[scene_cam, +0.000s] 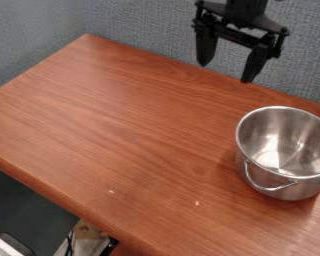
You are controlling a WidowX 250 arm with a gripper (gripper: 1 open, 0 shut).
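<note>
My black gripper (pixel 230 53) hangs at the top of the view over the back edge of the table, its two fingers wide apart with nothing between them. Below it on the right stands a steel pot (pixel 294 150) with a wire handle on its front. Something small and pale is at the bottom of the pot, too unclear to name.
The wooden table (pixel 109 120) is clear across its left and middle. A grey padded wall (pixel 43 30) runs behind it. Beyond the front left edge are a dark floor and some cables.
</note>
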